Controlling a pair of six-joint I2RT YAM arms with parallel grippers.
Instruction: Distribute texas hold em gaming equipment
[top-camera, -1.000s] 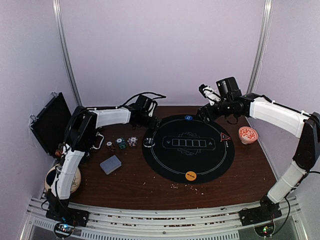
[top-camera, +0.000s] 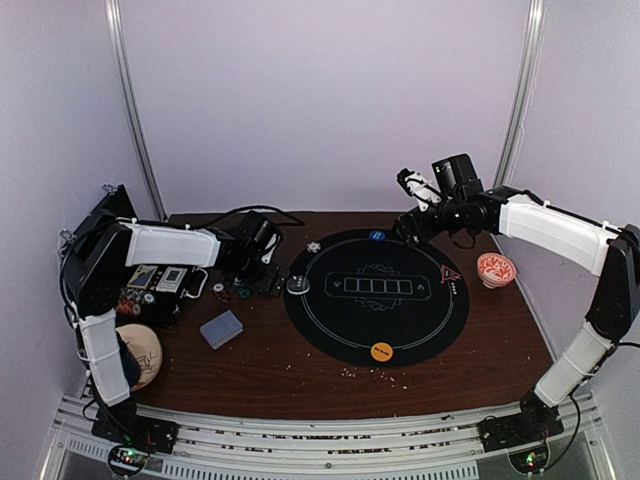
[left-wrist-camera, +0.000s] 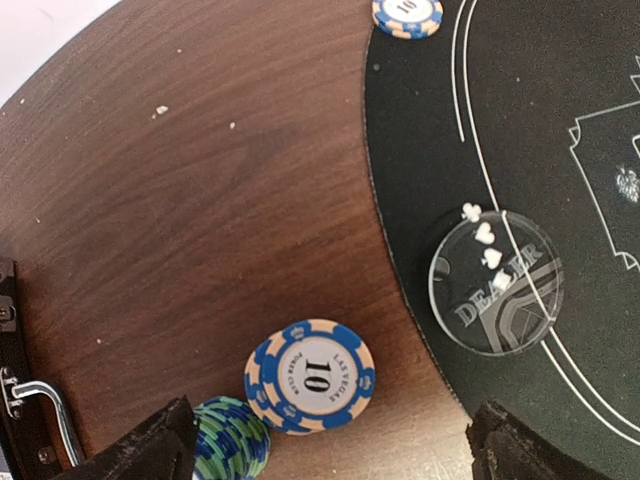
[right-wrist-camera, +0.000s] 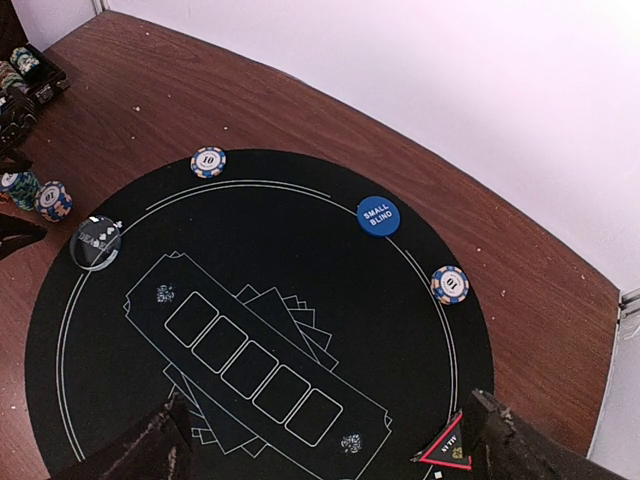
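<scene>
My left gripper (top-camera: 266, 280) is open over the chip stacks left of the black poker mat (top-camera: 380, 325). In the left wrist view a blue-and-white 10 chip (left-wrist-camera: 308, 376) lies between the open fingers, a green chip stack (left-wrist-camera: 228, 440) beside it. A clear dealer button (left-wrist-camera: 495, 285) sits on the mat's left side. My right gripper (top-camera: 409, 228) hangs open over the mat's back right. The right wrist view shows a blue small blind button (right-wrist-camera: 378, 216), 10 chips (right-wrist-camera: 449, 285) and a red triangular all-in marker (right-wrist-camera: 446, 445).
An open chip case (top-camera: 150, 290) and a round wooden item (top-camera: 140, 355) stand at left. A card deck (top-camera: 221, 330) lies front left, an orange button (top-camera: 381, 352) on the mat's front, a red bowl (top-camera: 496, 268) at right. The front table strip is mostly clear.
My left gripper has moved left and toward the front from the mat's back-left edge to the chip stacks. The right arm has stayed still.
</scene>
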